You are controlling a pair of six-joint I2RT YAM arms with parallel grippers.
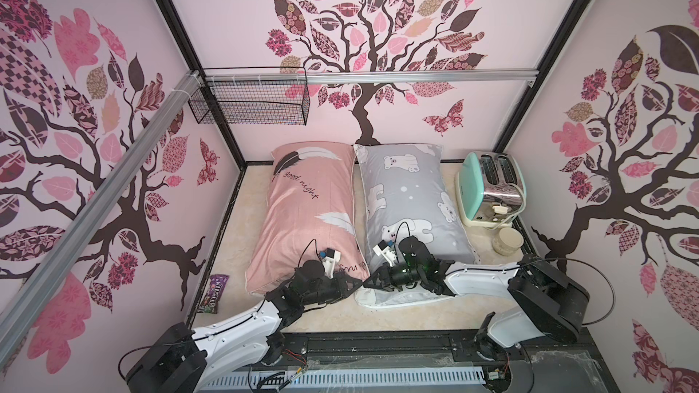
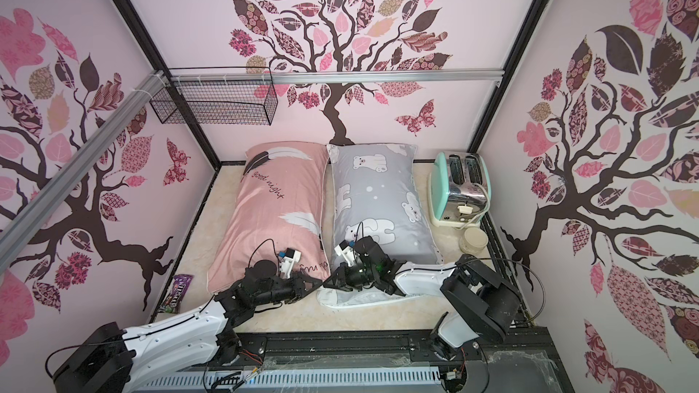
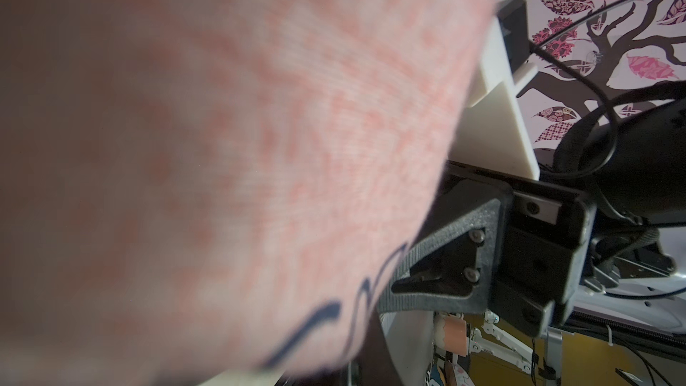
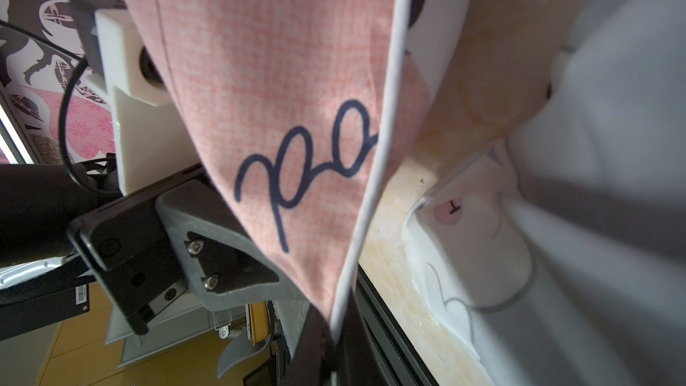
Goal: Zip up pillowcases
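A pink pillowcase with feathers and writing lies on the left, a grey one with polar bears to its right, both stuffed. My left gripper and right gripper meet at the pink case's front right corner, shut. In the right wrist view, the pink fabric's white-edged corner runs down to the fingertips; whether it is pinched between them is unclear. The left wrist view is mostly filled by pink fabric, hiding those fingertips.
A mint toaster and cream round container stand at right. A snack packet lies at left. A wire basket hangs on the back wall. Bare table shows in front.
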